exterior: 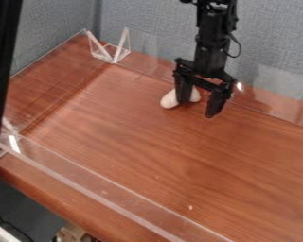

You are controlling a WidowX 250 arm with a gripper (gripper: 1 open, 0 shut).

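Note:
My black gripper [200, 95] hangs over the back middle of the wooden table [141, 161], its fingers open and angled downward. A pale oblong object [169, 99] lies on the tabletop just behind and left of the fingers, partly hidden by them; whether they touch it I cannot tell.
A clear plastic bracket [111, 54] stands at the back left corner. Clear rails or panels edge the table along the back and the left front. Grey walls rise behind. The middle and right of the tabletop are bare.

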